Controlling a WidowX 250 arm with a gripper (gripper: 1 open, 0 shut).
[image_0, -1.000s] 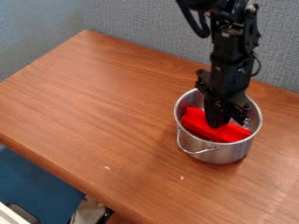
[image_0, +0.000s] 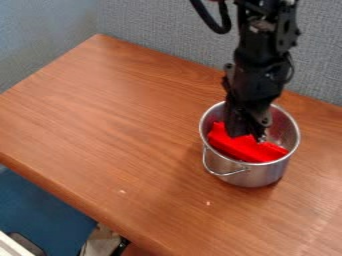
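Note:
A steel pot (image_0: 246, 174) with a wire handle stands on the wooden table at the right. Inside it lies a bright red object (image_0: 245, 148), soft or rod-like; its exact form is unclear. My black gripper (image_0: 246, 128) reaches down from the top into the pot, just over the red object. Its fingertips are dark and partly hidden, so I cannot see clearly how they stand or whether anything is between them.
The wooden table (image_0: 104, 120) is clear to the left of the pot. A grey padded wall (image_0: 160, 40) runs along the back. Beyond the near left edge is a blue floor with some light items at the bottom corner.
My gripper has shifted slightly within the pot over the last second. The red object and the pot have stayed in the same place.

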